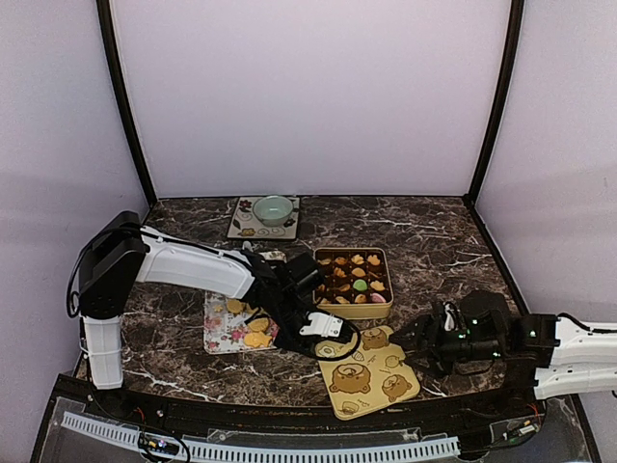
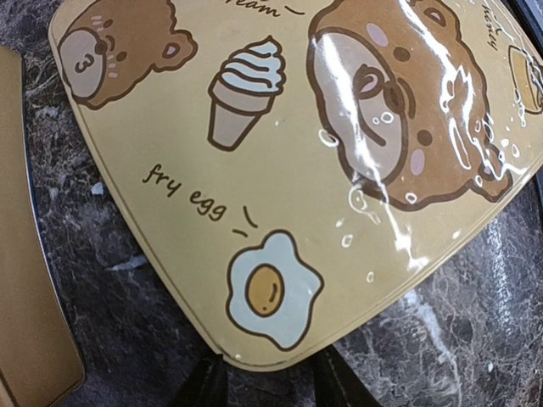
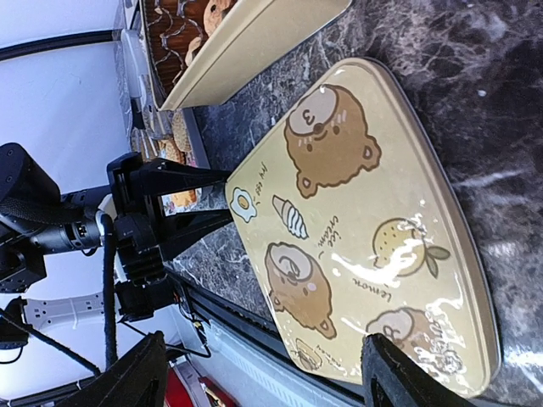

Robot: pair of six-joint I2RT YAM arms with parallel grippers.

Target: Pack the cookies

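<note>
The cream bear-print lid (image 1: 364,384) is off the tin and lies or hangs slightly above the table's front middle. My left gripper (image 1: 323,333) is shut on one corner of it, by the fried-egg print; in the left wrist view that lid corner (image 2: 263,358) sits between the fingertips. At the lid's right side, my right gripper (image 1: 413,340) stands open; the lid's far end (image 3: 433,331) shows just beyond its fingers (image 3: 386,373). Behind the lid is the uncovered cookie tin (image 1: 353,311), whose compartments hold many cookies.
A floral mat (image 1: 220,333) with several cookies (image 1: 256,340) lies on the left, partly hidden by the left arm. At the back, a pale green bowl (image 1: 273,209) rests on a patterned mat (image 1: 241,231). Bare table extends right of the tin.
</note>
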